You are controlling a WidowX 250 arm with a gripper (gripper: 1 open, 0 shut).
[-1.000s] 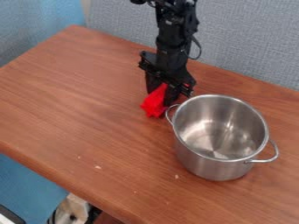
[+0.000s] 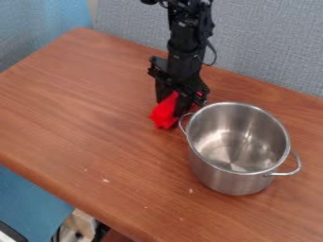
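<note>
My black gripper (image 2: 179, 95) reaches down at the upper middle of the camera view, shut on a bright red, soft-looking object (image 2: 165, 112) on the wooden table. A steel pot (image 2: 237, 149) with two wire handles stands just right and in front of it, its left handle near the red object. The fingertips are partly hidden against the red object.
The wooden table (image 2: 76, 123) is bare to the left and front. A grey padded wall (image 2: 265, 47) runs behind it. Some clutter lies below the table's lower left edge.
</note>
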